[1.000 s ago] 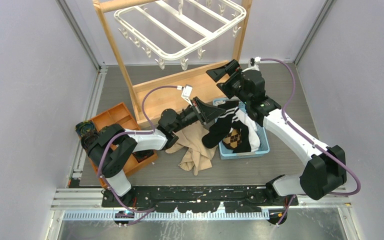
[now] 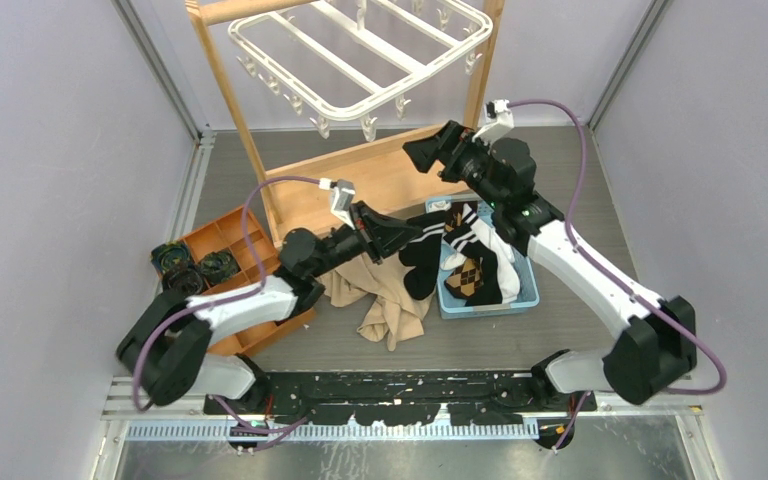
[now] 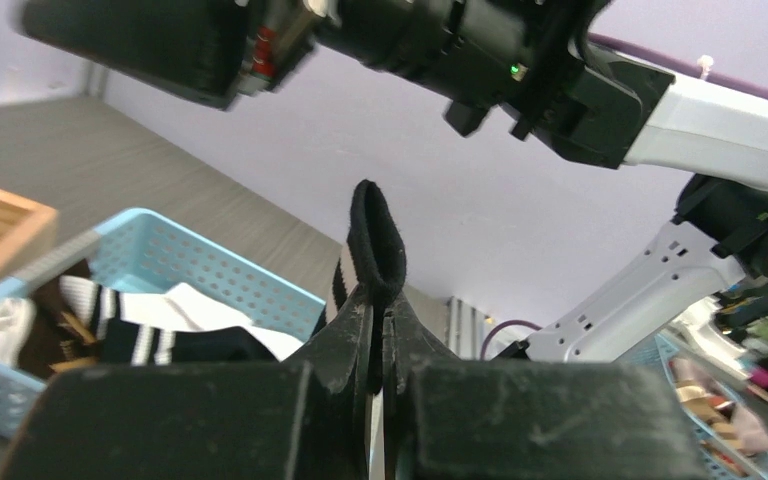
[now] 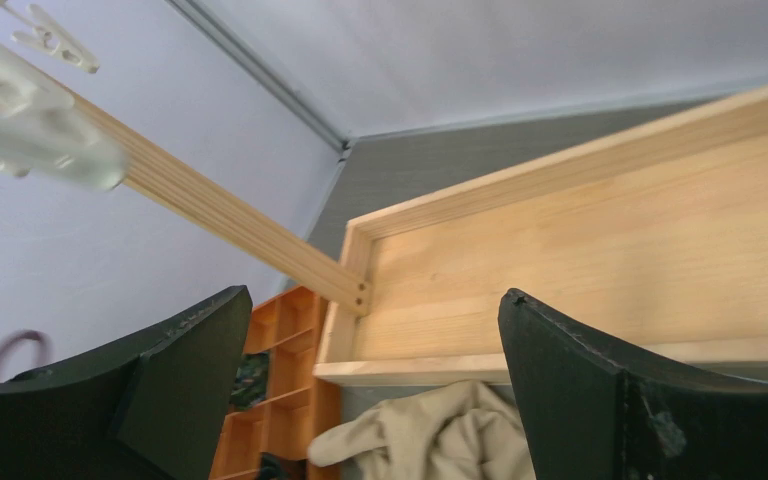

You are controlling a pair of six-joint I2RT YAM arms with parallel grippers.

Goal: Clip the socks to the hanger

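A black sock with white stripes (image 2: 421,262) hangs from my left gripper (image 2: 416,231), over the left side of the blue basket. In the left wrist view the fingers are closed together on this sock (image 3: 375,240), its end standing up past the tips. Above the wooden stand hangs the white hanger (image 2: 365,38), clips (image 2: 369,128) along its rim. Just below its right part, my right gripper (image 2: 426,143) is open and empty; a hanger corner (image 4: 100,160) shows at the upper left of its wrist view.
More socks, white (image 2: 506,272) and brown-patterned (image 2: 465,277), lie in the blue basket (image 2: 493,310). A beige cloth (image 2: 392,300) is heaped on the floor left of it. An orange compartment box (image 2: 216,236) holding dark rolled items stands farther left.
My left gripper has moved left with the black sock, which now hangs farther left beside the basket. My right gripper has turned and shifted slightly, staying open.
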